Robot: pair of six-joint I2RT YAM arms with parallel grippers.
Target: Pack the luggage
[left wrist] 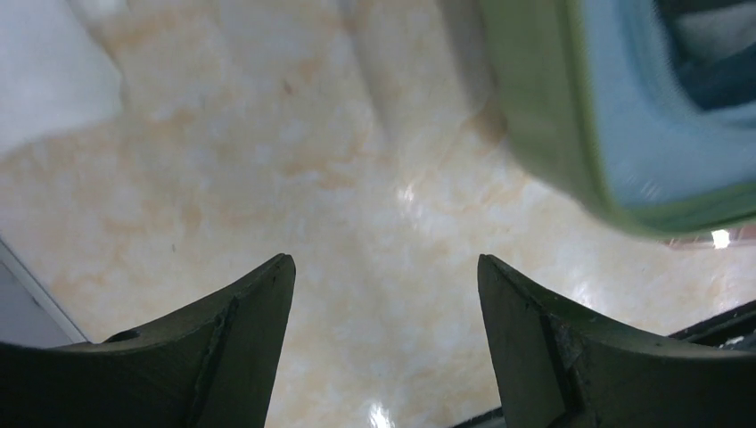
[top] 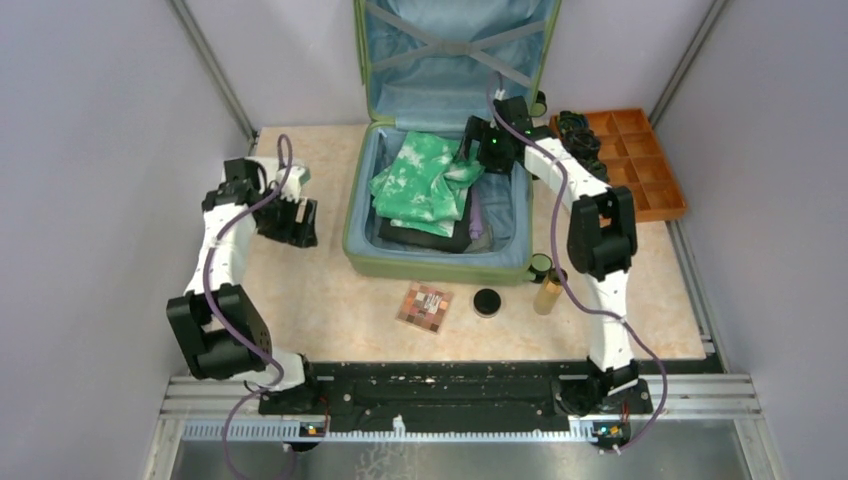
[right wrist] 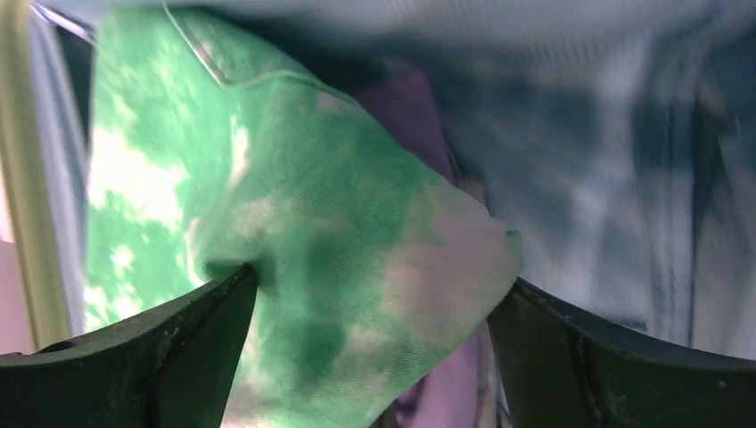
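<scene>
An open green suitcase (top: 431, 262) holds green tie-dye cloth (top: 420, 175), dark clothing (top: 420, 238) and a purple item (top: 476, 210). My right gripper (top: 478, 140) is open over the cloth's upper right corner; in the right wrist view a fold of that cloth (right wrist: 267, 178) rises between its fingers. My left gripper (top: 298, 225) is over bare table left of the suitcase, open with nothing between its fingers. A white folded cloth (left wrist: 53, 89) lies beside it, partly hidden by that arm in the top view.
An orange compartment tray (top: 645, 175) with dark items stands right of the suitcase. A palette (top: 424, 307), a black round container (top: 487, 303), a gold bottle (top: 547, 297) and green jars (top: 539, 267) lie near the suitcase's front and right.
</scene>
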